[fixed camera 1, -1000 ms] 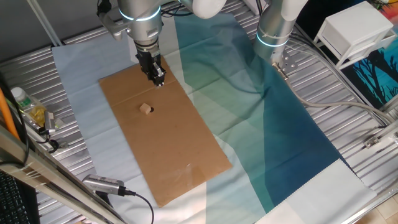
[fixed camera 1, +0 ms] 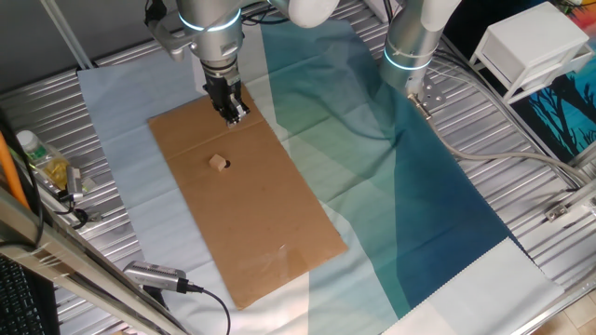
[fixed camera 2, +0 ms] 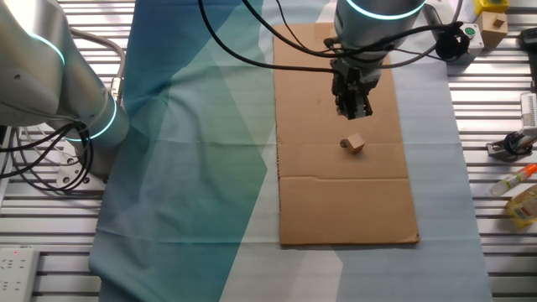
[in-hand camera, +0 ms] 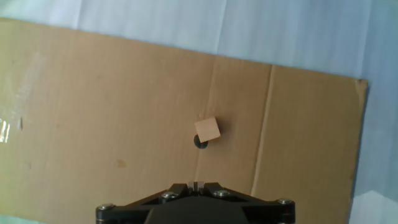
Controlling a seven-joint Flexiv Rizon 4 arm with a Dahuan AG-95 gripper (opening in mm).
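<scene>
A small light-brown wooden cube rests on the flat cardboard sheet, turned at an angle to its edges. Touching or partly under one corner of the cube is a dark round spot; whether it is a hole or a flat piece I cannot tell. My gripper hangs over the cardboard, apart from the cube, its fingertips together with nothing visible between them. In exterior view 1 the gripper appears behind the cube; exterior view 2 shows the cube just in front of the gripper.
Around the cardboard lies a blue-green cloth, mostly bare. A camera with a cable stands near the cloth's left front edge. Bottles stand off to one side. My own arm's column rises at the back. Cables loop around my wrist.
Over the last second my gripper's tips have shifted slightly upward in exterior view 1. The cube and the cardboard have stayed in place.
</scene>
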